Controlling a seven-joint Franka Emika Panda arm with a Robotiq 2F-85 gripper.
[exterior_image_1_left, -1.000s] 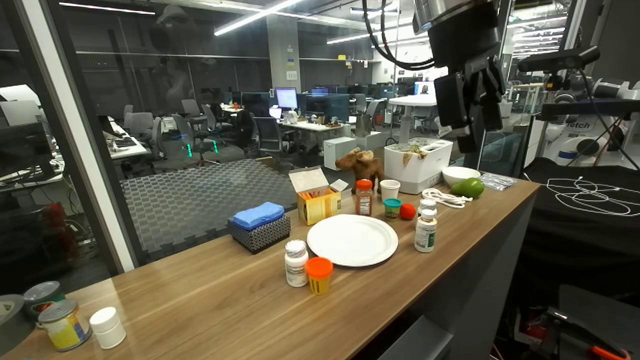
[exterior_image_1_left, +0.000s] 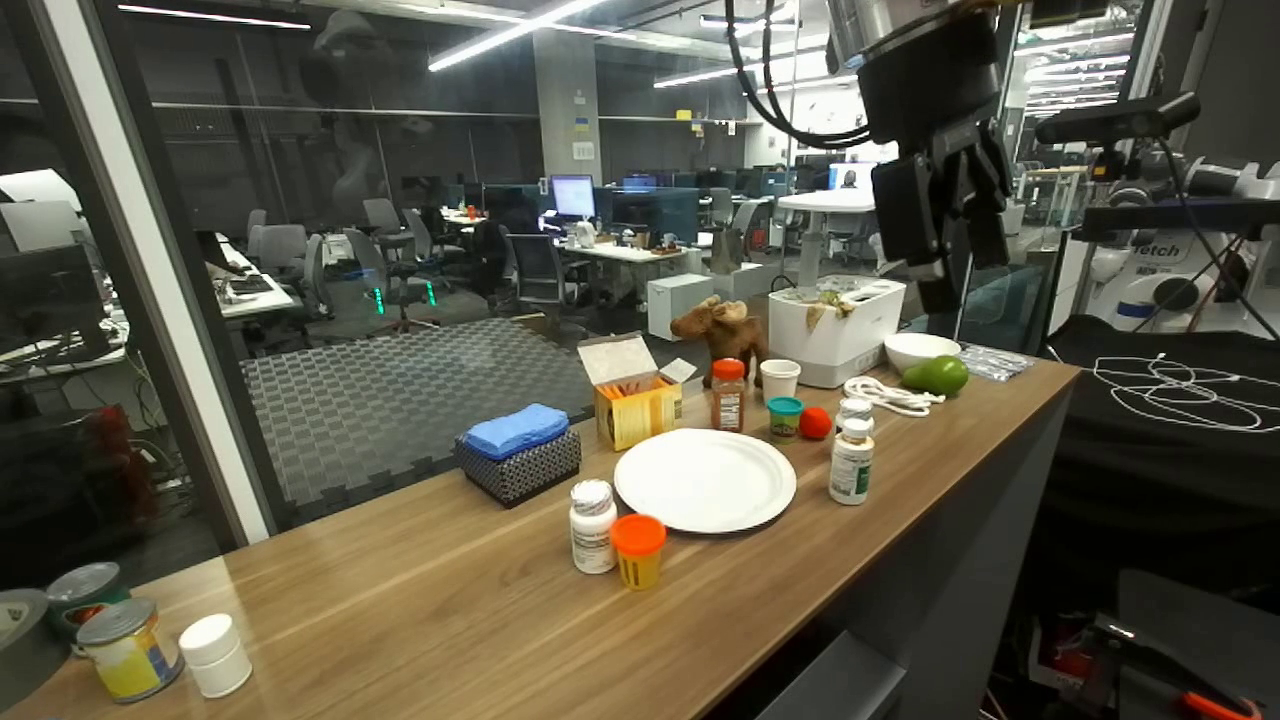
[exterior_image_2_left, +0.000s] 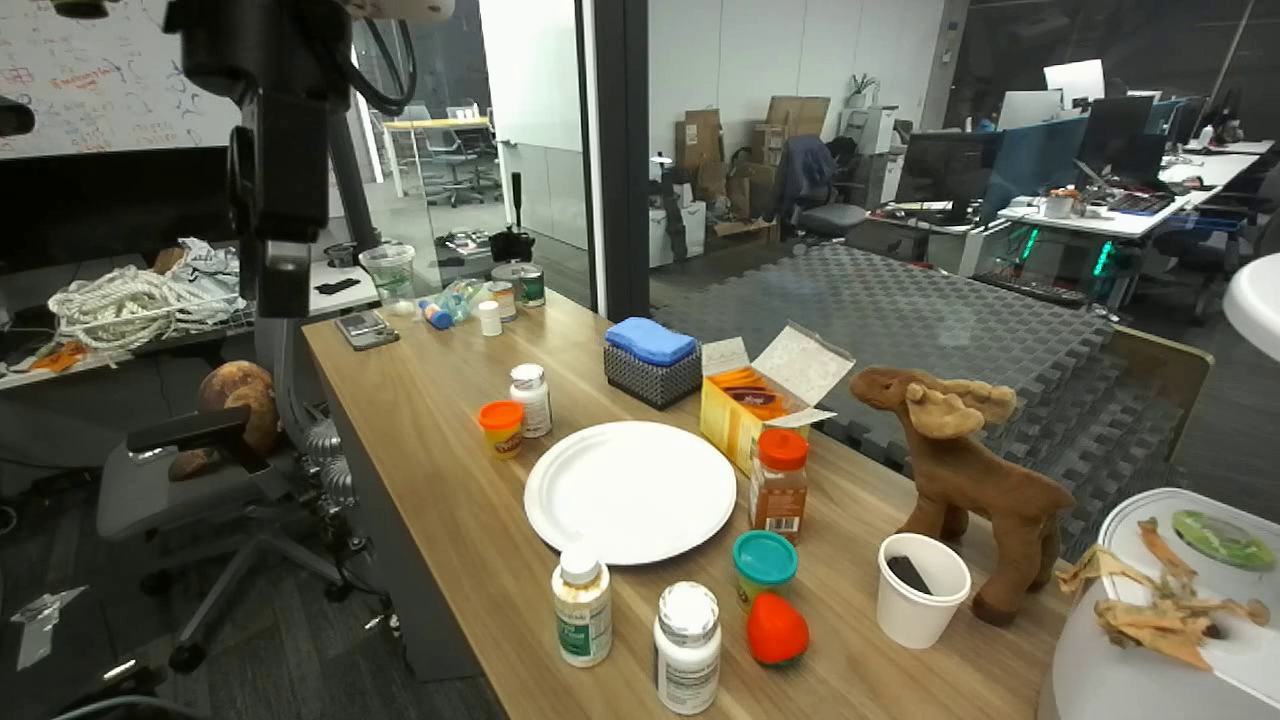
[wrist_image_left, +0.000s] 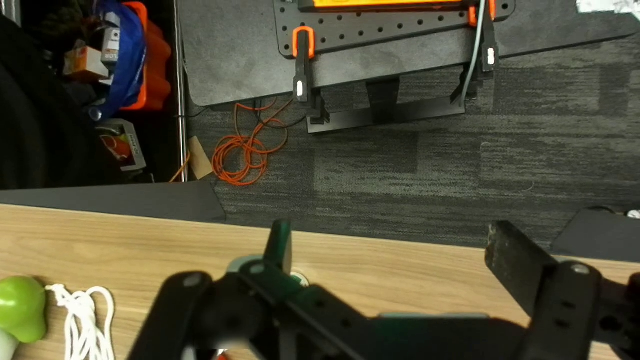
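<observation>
My gripper is open, its two black fingers wide apart with only bare counter and floor visible between them. It hangs high above the counter's front edge, touching nothing, in exterior view 1. A white plate (exterior_image_1_left: 705, 480) lies empty on the counter. Beside it stand a white pill bottle (exterior_image_1_left: 593, 528) and an orange-lidded yellow tub (exterior_image_1_left: 638, 552). Two more pill bottles, one with a green label (exterior_image_2_left: 582, 610) and one with a white label (exterior_image_2_left: 687, 648), stand at the plate's other side, near a red ball-like object (exterior_image_2_left: 777, 629) and a teal-lidded tub (exterior_image_2_left: 764, 562).
An open yellow box (exterior_image_2_left: 746, 408), a red-capped jar (exterior_image_2_left: 780, 482), a paper cup (exterior_image_2_left: 921, 590) and a plush moose (exterior_image_2_left: 960, 462) line the back. A blue cloth (exterior_image_2_left: 651, 341) sits on a dark box. White cord (exterior_image_1_left: 885, 396) and a green fruit (exterior_image_1_left: 938, 376) lie at the far end.
My gripper has shifted very slightly downward in exterior view 1. The objects on the counter stand where they were.
</observation>
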